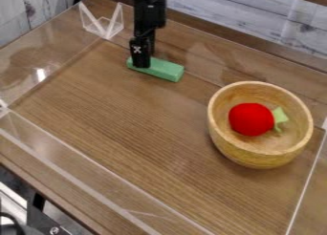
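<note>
A black gripper (140,53) reaches down from the top centre, open, its fingertips just at the upper left part of a green rectangular block (159,70) lying on the wooden table. Whether the fingertips touch the block is hard to tell.
A wooden bowl (261,147) on the right holds a red toy with light green leaves (281,122). A clear plastic object (101,21) stands at the back left. The front and left of the table (115,162) are bare.
</note>
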